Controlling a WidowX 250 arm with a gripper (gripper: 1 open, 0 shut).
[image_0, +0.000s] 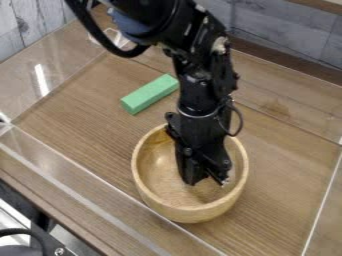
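My black gripper (190, 160) reaches down from the top of the view into a large beige oval bowl (162, 200) at the lower middle. Its fingertips are low inside the bowl, near its middle and slightly to the right. A green block (148, 94) lies on the wooden table, left of the arm and behind the bowl.
The wooden table (74, 120) is clear to the left and right of the bowl. A clear plastic object at the back left is partly hidden by the arm. Dark cables lie at the lower left corner.
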